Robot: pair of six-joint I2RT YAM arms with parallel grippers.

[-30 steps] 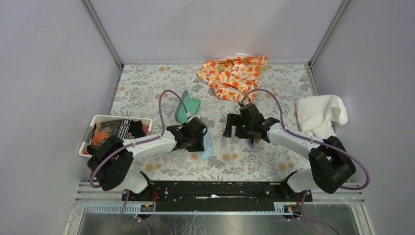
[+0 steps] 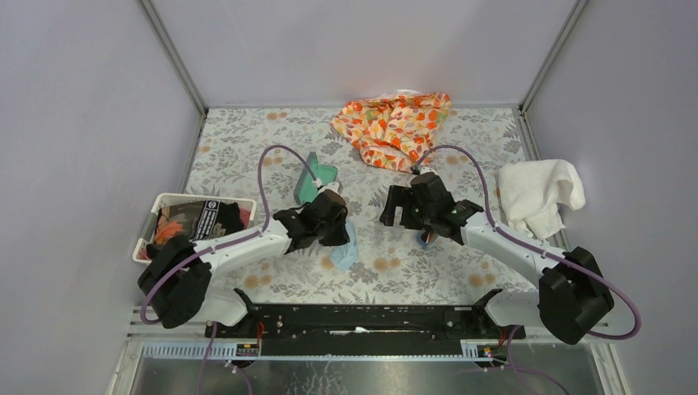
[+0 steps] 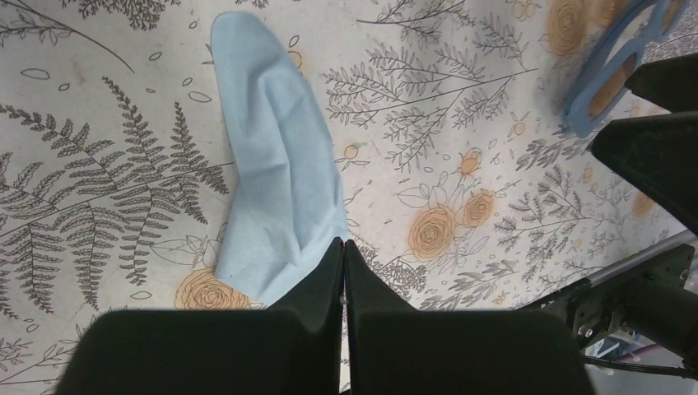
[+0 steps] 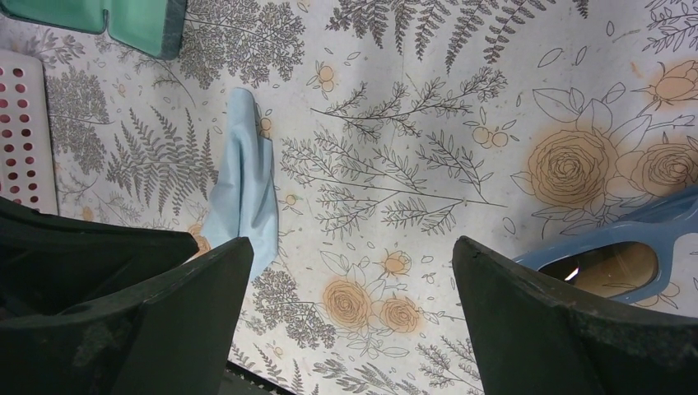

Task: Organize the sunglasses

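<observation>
Blue-framed sunglasses (image 4: 625, 263) with brown lenses lie on the table under the right arm, cut off by the edge of the right wrist view. Part of the same sunglasses (image 3: 609, 74) shows at the upper right in the left wrist view. A folded light blue cloth (image 3: 280, 164) lies on the table near the middle. My left gripper is shut over its near end, with nothing seen between the fingers. My right gripper hangs open and empty between the cloth and the sunglasses. An open green case (image 2: 316, 181) stands behind the left gripper.
A white basket (image 2: 196, 197) with dark packaging in it stands at the left. An orange floral cloth (image 2: 393, 127) lies at the back, a white towel (image 2: 539, 193) at the right edge. Bare table lies between the two grippers.
The right arm has moved slightly to the right. The cloth and the case have not visibly moved.
</observation>
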